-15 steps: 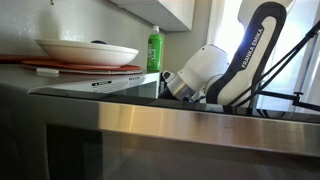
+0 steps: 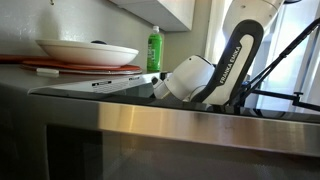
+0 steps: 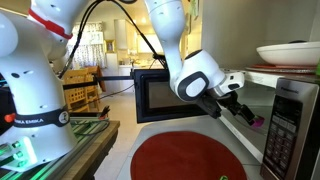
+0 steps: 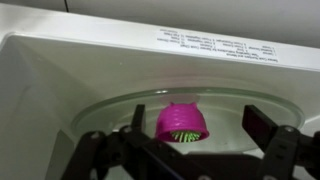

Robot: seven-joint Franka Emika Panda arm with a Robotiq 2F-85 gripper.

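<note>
A ribbed pink cup-like thing (image 4: 182, 122) with green bristle-like strands in its opening rests on the clear glass turntable (image 4: 110, 112) inside a white microwave cavity. My gripper stands open, its two black fingers to either side of the pink thing in the wrist view and nearer the camera. Nothing is between them that I can see held. From the second exterior view, my gripper (image 3: 243, 98) is at the microwave's opening, with a bit of the pink thing (image 3: 258, 123) showing beyond it. The first exterior view hides the fingertips.
The microwave's control panel (image 3: 283, 125) stands close on the right of the opening. A white bowl (image 2: 88, 53) sits on top, with a green bottle (image 2: 154, 50) behind. A red round mat (image 3: 185, 160) lies on the counter in front.
In the first exterior view, the arm has shifted left and lower over the last second. The bowl and bottle have stayed put.
</note>
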